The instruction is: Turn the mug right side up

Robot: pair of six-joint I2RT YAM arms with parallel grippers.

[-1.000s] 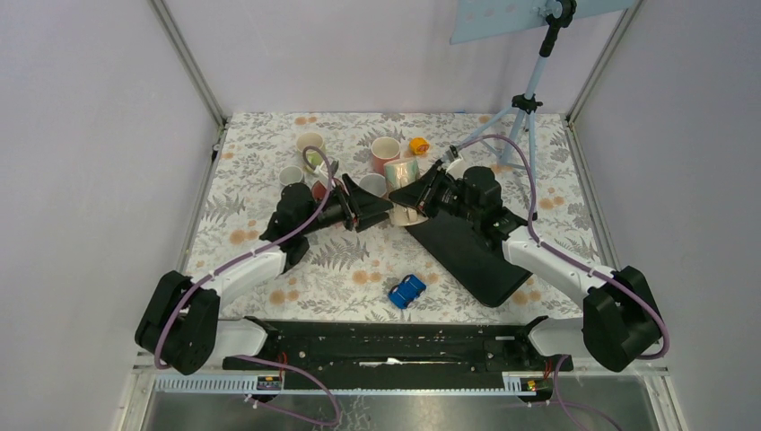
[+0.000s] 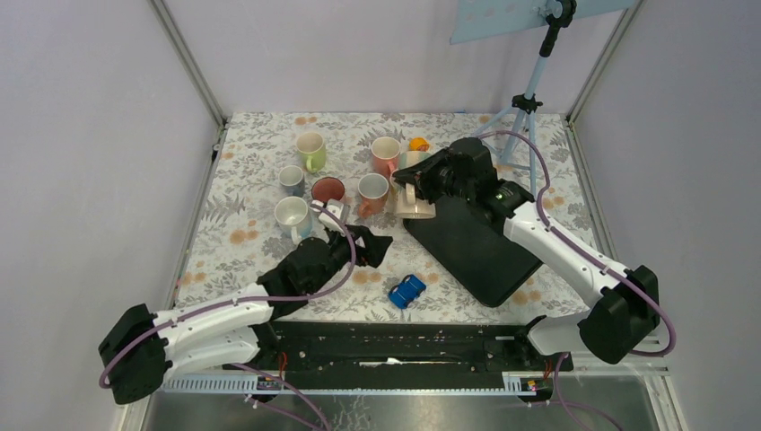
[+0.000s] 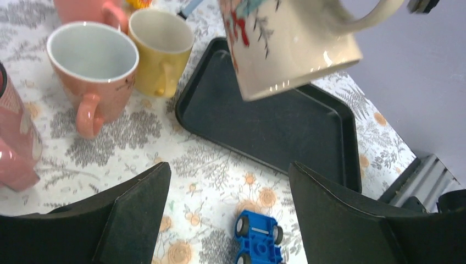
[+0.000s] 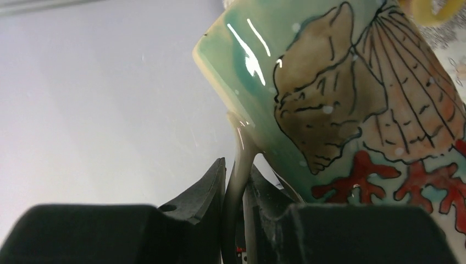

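My right gripper [image 2: 422, 180] is shut on the handle of a decorated mug [image 2: 413, 202], held raised and tilted on its side above the tray's upper left corner. In the left wrist view the mug [image 3: 286, 49] hangs at the top; in the right wrist view its painted shell and coral side [image 4: 357, 99] fills the right half. My left gripper [image 2: 368, 247] is lower left of the mug, empty, its fingers [image 3: 121, 220] apart over the table.
Several mugs [image 2: 328, 187] stand at the back left and middle. A black tray [image 2: 476, 269] lies right, a blue toy car [image 2: 406, 291] at the front middle, a yellow object [image 2: 418, 144] behind. A tripod [image 2: 529, 108] stands at back right.
My left gripper has pulled away from the mug toward the front left. My right gripper has moved slightly up and back with the mug in it.
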